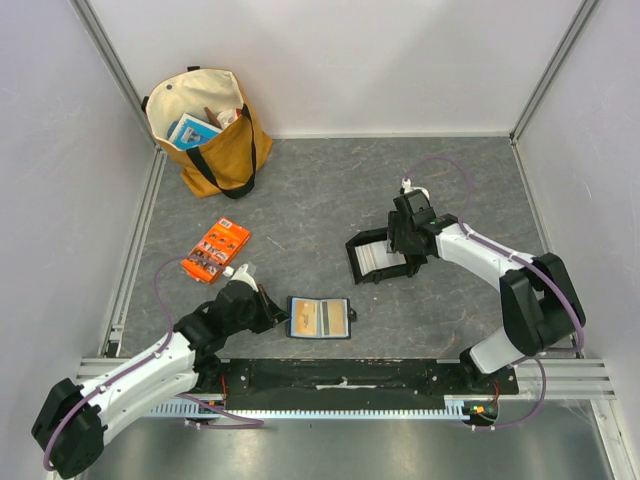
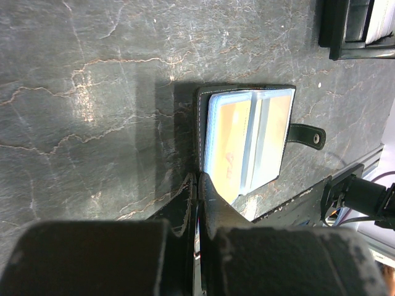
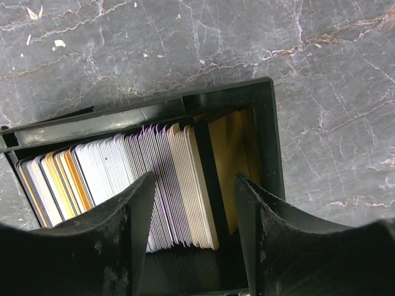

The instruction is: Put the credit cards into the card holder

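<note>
An open card holder [image 1: 319, 317] with clear sleeves and cards lies near the front edge; in the left wrist view its sleeve [image 2: 229, 142] and snap strap [image 2: 305, 135] show. My left gripper is shut at the holder's left edge. A black box [image 3: 265, 135] holds a row of upright cards [image 3: 108, 172] in white, orange, purple and cream. My right gripper is open over the box, its fingertips either side of the cream cards at the row's right end.
An orange packet [image 1: 216, 250] lies left, and a yellow tote bag [image 1: 210, 135] stands at the back left. The table's centre and back right are clear.
</note>
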